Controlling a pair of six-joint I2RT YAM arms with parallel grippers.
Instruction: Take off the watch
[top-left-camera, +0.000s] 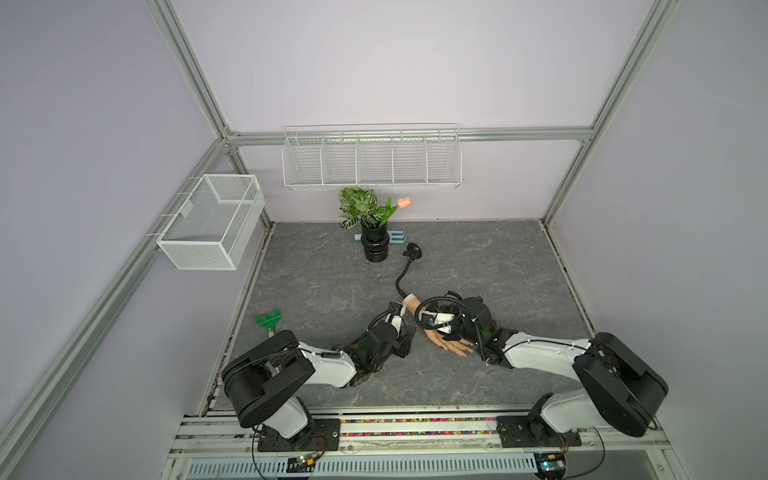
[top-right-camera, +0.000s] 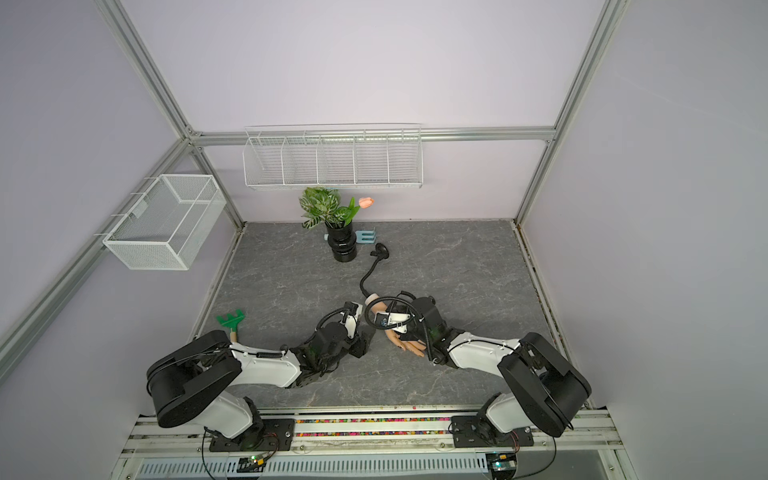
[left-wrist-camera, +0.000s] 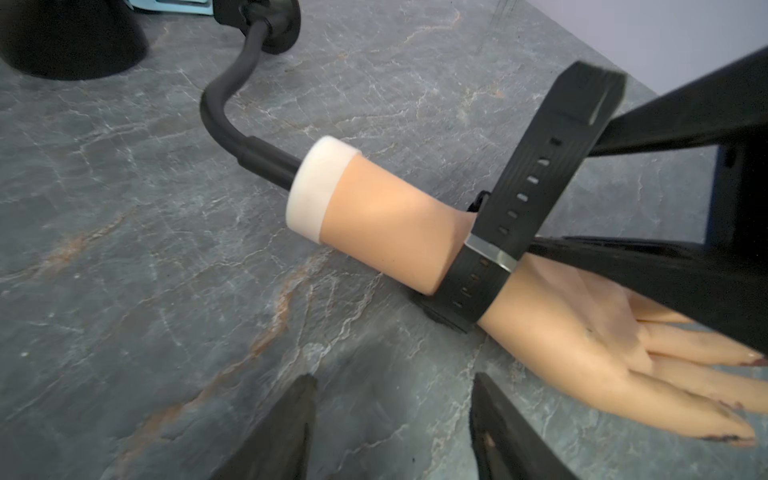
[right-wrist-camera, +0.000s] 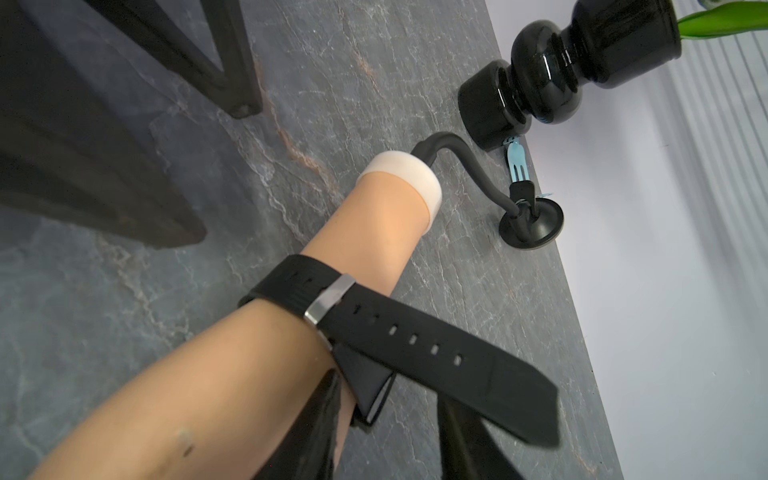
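Observation:
A black watch strap (left-wrist-camera: 524, 180) wraps the wrist of a prosthetic hand (left-wrist-camera: 392, 216), its holed free end sticking out past a silver buckle (left-wrist-camera: 490, 252). In the right wrist view the strap's long end (right-wrist-camera: 448, 360) points away to the right, and part of the dark watch case (right-wrist-camera: 372, 400) shows beneath it. My right gripper stands part open close to the strap and case, nothing visibly gripped. My left gripper is also part open, over bare table left of the hand, with nothing between its fingers. The right arm covers the watch in both top views.
A black vase with plants (top-left-camera: 374, 240) stands at the back, a light blue fork tool (top-left-camera: 397, 237) beside it. A black suction stand (top-left-camera: 413, 250) holds the hand. A green rake (top-left-camera: 269, 321) lies at left. The table's right side is clear.

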